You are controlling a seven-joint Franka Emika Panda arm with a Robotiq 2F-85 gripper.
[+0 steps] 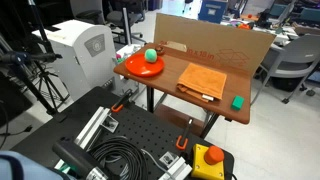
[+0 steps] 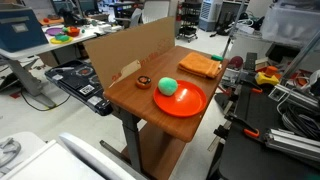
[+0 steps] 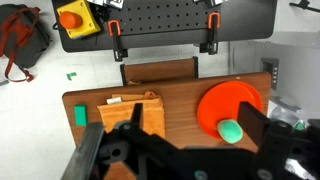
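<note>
On the brown table [image 3: 180, 160] lies a red plate [image 3: 222, 98]. A round green object [image 2: 168, 86] rests on the plate near its rim; the wrist view shows the same green object [image 3: 230, 130] toward the plate's lower edge. A folded orange cloth [image 1: 202, 82] lies flat, apart from the plate. Beyond the cloth is a small green block [image 1: 237, 102]. A brown ring-shaped item [image 2: 144, 82] sits near the cardboard. From above, my gripper looks down with its dark fingers spread wide apart, and nothing shows between them.
An upright cardboard panel [image 1: 215, 45] borders the table's far side. A black base [image 1: 150, 135] with clamps adjoins the near side, carrying a yellow box with a red button [image 1: 209, 164]. Bare wood lies between plate and cloth.
</note>
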